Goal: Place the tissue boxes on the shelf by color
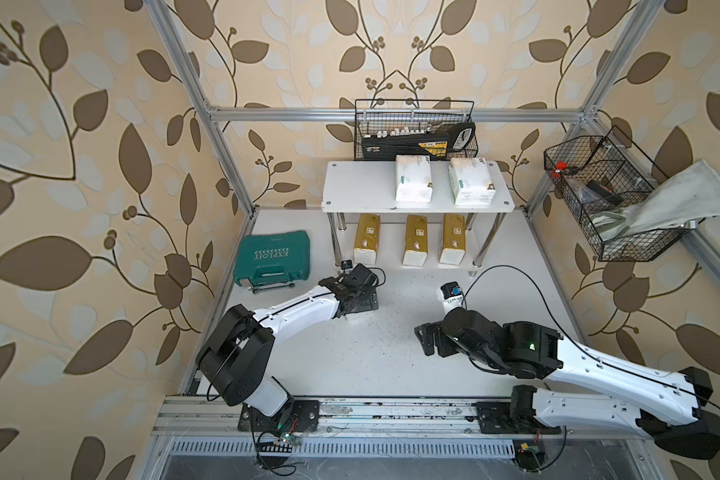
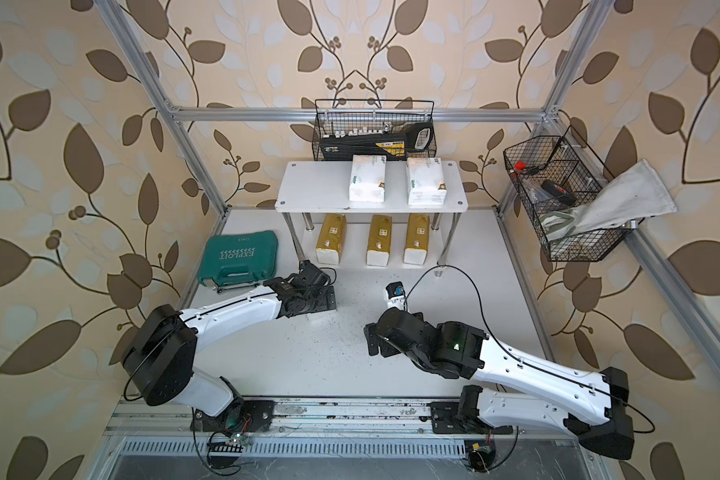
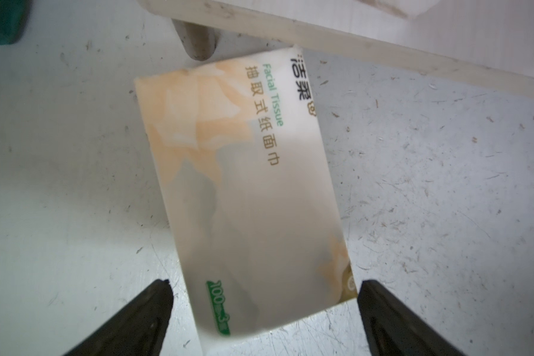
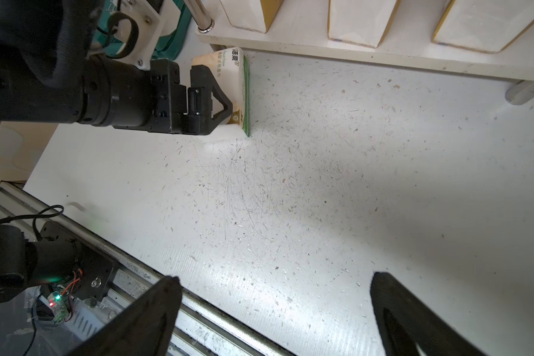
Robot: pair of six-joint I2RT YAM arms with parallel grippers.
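A white tissue box with peach flowers and "Facial Tissue" lettering (image 3: 255, 195) lies on the table just in front of the shelf's left end. My left gripper is open above it, a finger beyond each side of its near end; whether they touch it cannot be told. From above, the arm hides most of that box. Two white boxes, one in the middle (image 1: 413, 179) and one on the right (image 1: 472, 182), rest on the upper shelf (image 1: 360, 188). Three gold boxes (image 1: 367, 236) stand on the lower level. My right gripper is open and empty over bare table.
A green tool case (image 1: 272, 257) lies left of the shelf. Wire baskets hang behind the shelf (image 1: 416, 144) and on the right wall (image 1: 616, 200). Free space shows at the upper shelf's left end and across the table's front middle.
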